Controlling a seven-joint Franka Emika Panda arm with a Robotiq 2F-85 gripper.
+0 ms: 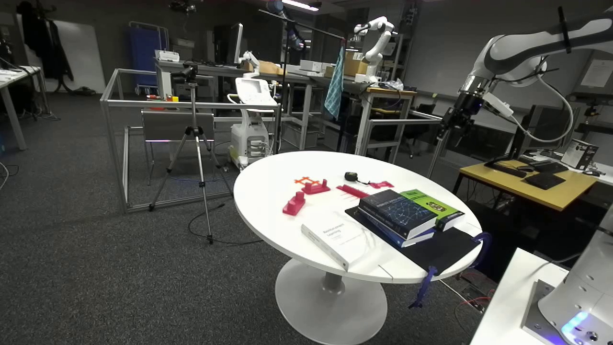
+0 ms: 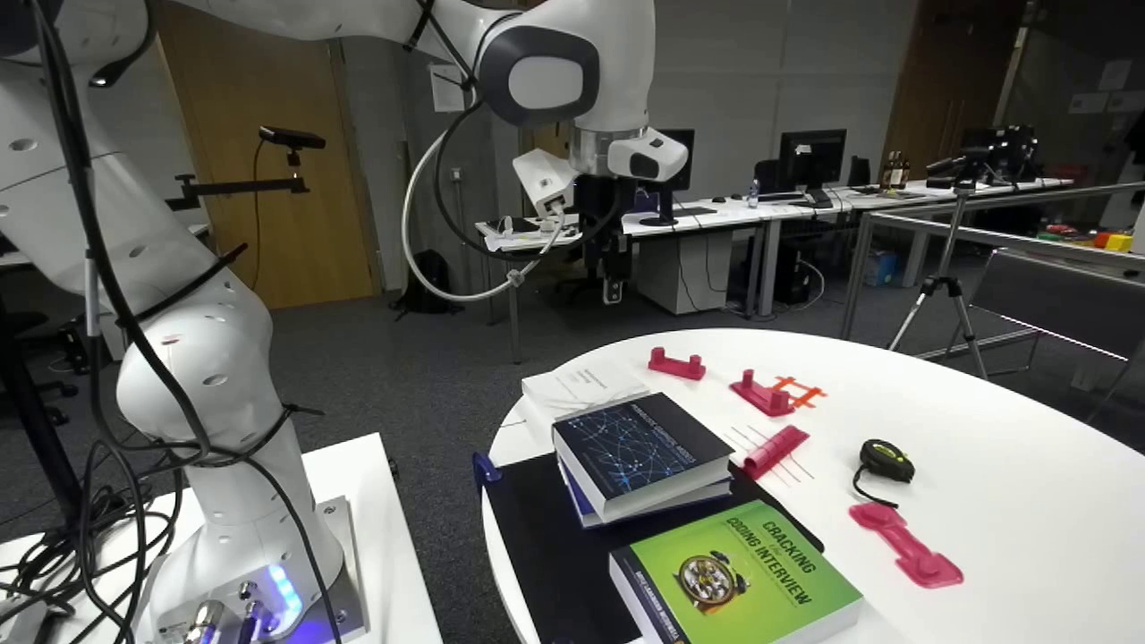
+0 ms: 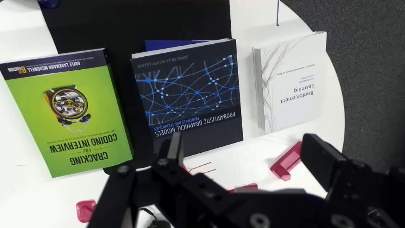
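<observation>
My gripper stands open, high above the round table, with nothing between its fingers; in exterior view 2 the gripper [image 2: 612, 284] hangs behind the books. On a black mat [image 2: 526, 531] rests a dark book, Probabilistic Graphical Models [image 3: 190, 95], stacked on a blue book [image 2: 580, 495]. Beside that stack lies the green Cracking the Coding Interview book [image 3: 72, 117], partly on the mat. The white Reinforcement Learning book [image 3: 294, 83] lies flat on the bare table, on the stack's other side.
Several pink-red plastic parts [image 2: 676, 364], an orange lattice piece [image 2: 800, 392] and a black tape measure [image 2: 886, 461] are spread over the white table [image 1: 264, 184]. Blue clamps [image 1: 424, 287] grip its edge at the mat. Bare tabletop shows toward the far side from the robot.
</observation>
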